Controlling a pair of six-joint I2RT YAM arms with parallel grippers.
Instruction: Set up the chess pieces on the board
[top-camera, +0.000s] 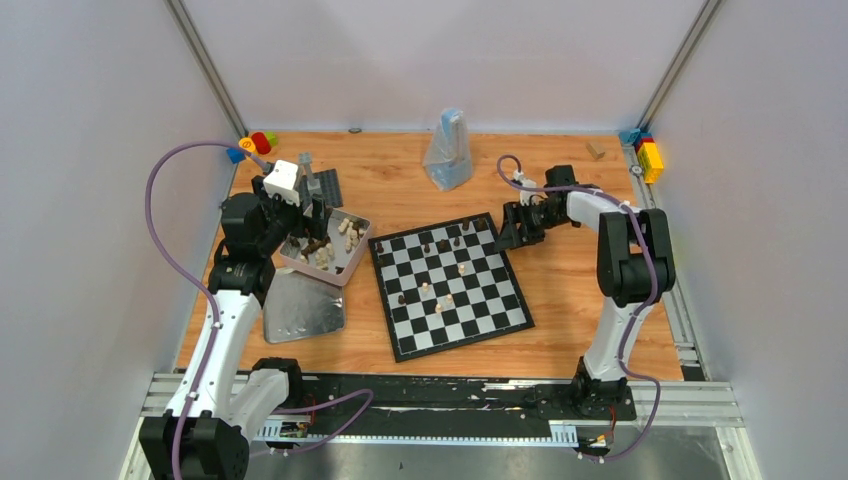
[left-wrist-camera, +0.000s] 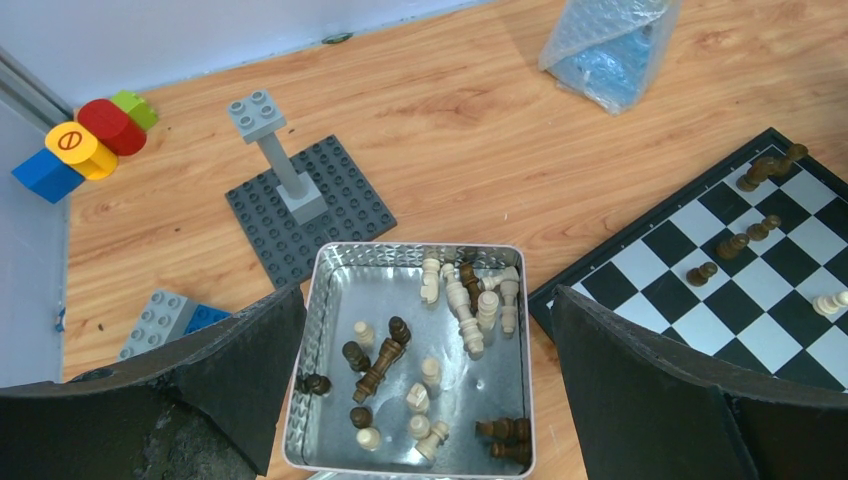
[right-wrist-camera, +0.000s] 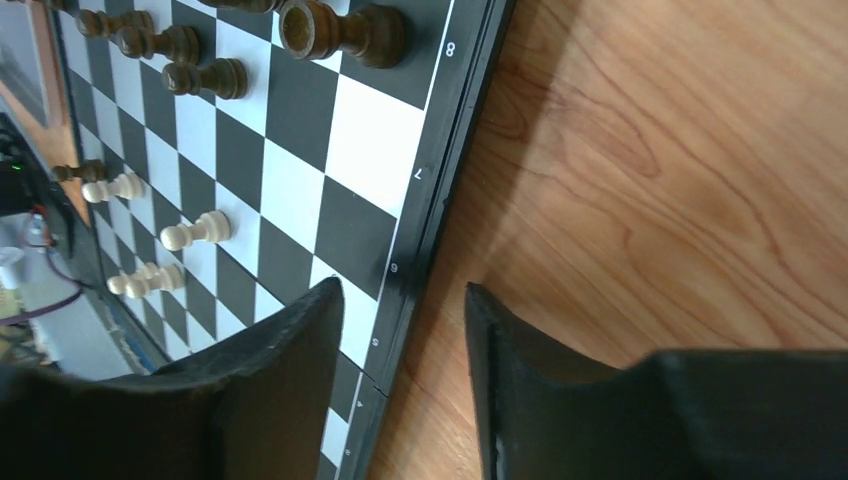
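The chessboard (top-camera: 450, 320) holds scattered dark pieces, including a dark rook (right-wrist-camera: 360, 35) near the edge numbers, and several white pawns such as one (right-wrist-camera: 195, 230). My right gripper hangs over the board's right edge, fingers apart with nothing visible between them. My left gripper is open above a tray (left-wrist-camera: 520, 380) of mixed white and dark pieces lying loose.
A grey plate with a brick post (left-wrist-camera: 360, 200) stands behind the tray. A wrapped bag (top-camera: 448, 150) is at the back, coloured bricks (top-camera: 650, 160) at the edges. Bare table lies right of the board.
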